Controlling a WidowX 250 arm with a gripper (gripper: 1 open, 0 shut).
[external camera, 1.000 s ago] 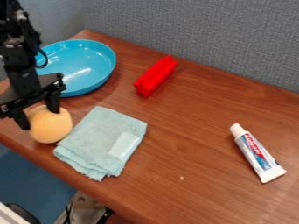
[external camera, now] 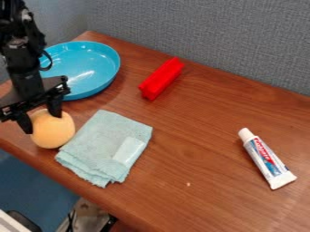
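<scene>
At the left edge of the table, my black gripper [external camera: 36, 112] is down at a pale orange, rounded object [external camera: 53, 132], with its fingers at the object's upper part. Whether the fingers are closed on it is hidden. The object sits just left of a folded light blue cloth [external camera: 100, 156], near the table's front edge.
A blue plate [external camera: 85, 70] lies behind the gripper. A red block [external camera: 161, 78] is at the back middle, and a toothpaste tube [external camera: 267, 159] at the right. The wooden table [external camera: 206, 118] is clear between them. A grey partition runs along the back.
</scene>
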